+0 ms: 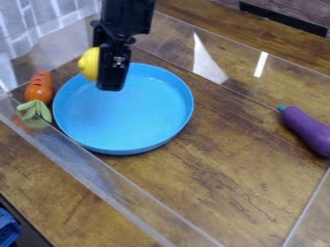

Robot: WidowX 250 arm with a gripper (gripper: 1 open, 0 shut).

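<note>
The black gripper (106, 64) hangs over the back left part of a blue plate (123, 118), shut on a rounded yellow object (88, 64), only partly visible at the gripper's left side. An orange carrot (39, 89) with green leaves (34, 112) lies just left of the plate.
A purple eggplant (306, 129) lies at the far right on the wooden table (219, 183). Clear walls enclose the area. A blue object (8, 230) shows at the lower left corner. The table right of the plate is clear except for the purple eggplant.
</note>
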